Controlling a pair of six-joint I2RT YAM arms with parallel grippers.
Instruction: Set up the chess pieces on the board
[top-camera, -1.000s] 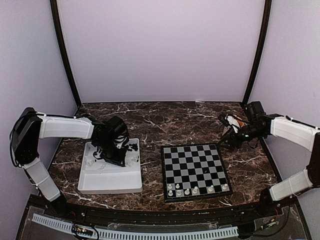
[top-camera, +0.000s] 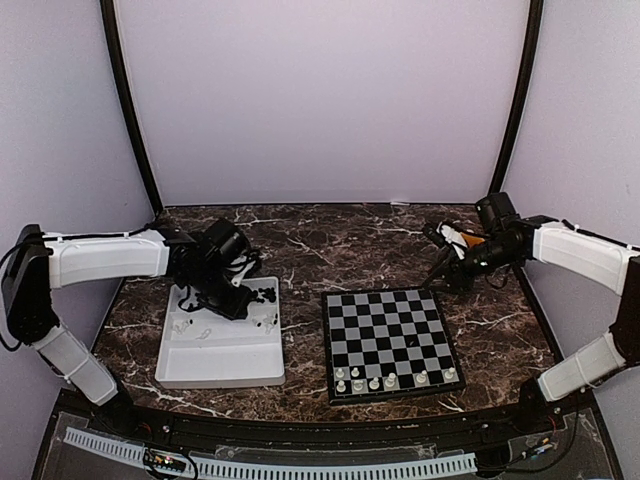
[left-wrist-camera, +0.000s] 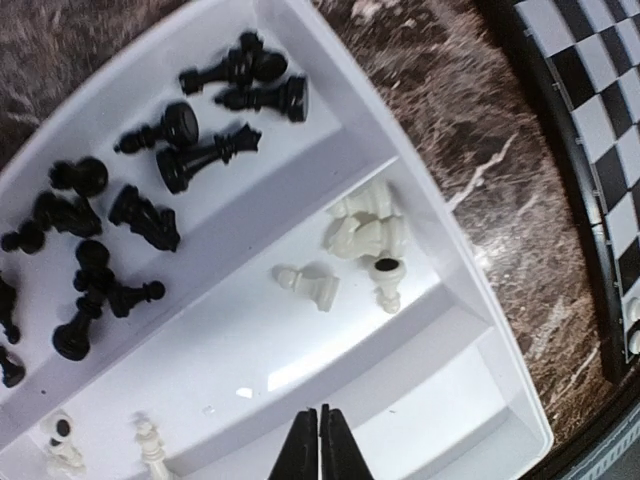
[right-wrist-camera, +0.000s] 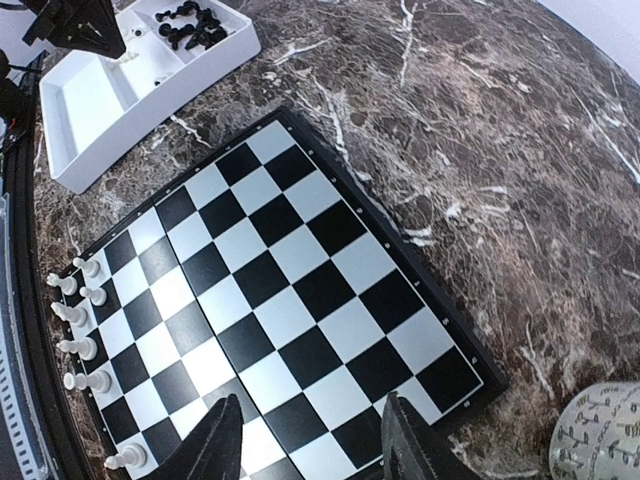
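My left gripper is over the white tray, its fingers shut; whatever may be between them is not clear. Below it lie loose white pieces, including a pawn, and several black pieces in another compartment. The chessboard sits right of the tray, with several white pieces standing along its near side. My right gripper hangs over the board's right side, fingers apart, nothing visible between them.
Marble table is clear behind the board and between board and tray. Side walls stand close to both arms; a slotted rail runs along the front.
My left arm has pulled left and up over the last second. My right arm has shifted slightly up and left.
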